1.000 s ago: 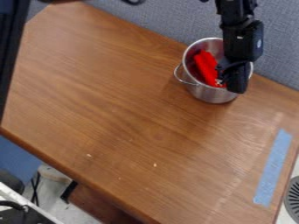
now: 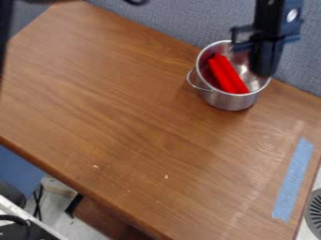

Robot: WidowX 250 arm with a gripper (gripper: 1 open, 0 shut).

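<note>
A steel pot (image 2: 217, 101) with a wire handle stands at the back right of the wooden table, and a red object (image 2: 228, 76) lies inside it. My black gripper (image 2: 265, 61) hangs over the pot's right rim, pointing down. Its fingertips are dark and blurred, and I see nothing held between them; how far apart they are is hard to tell.
A grey padded wall (image 2: 189, 14) runs along the table's back edge. A strip of blue tape (image 2: 294, 178) is stuck near the right edge. The table's left and middle are clear. Cables lie off the lower left edge.
My gripper has risen from low over the front of the pot toward the back right, uncovering more of the red object in it.
</note>
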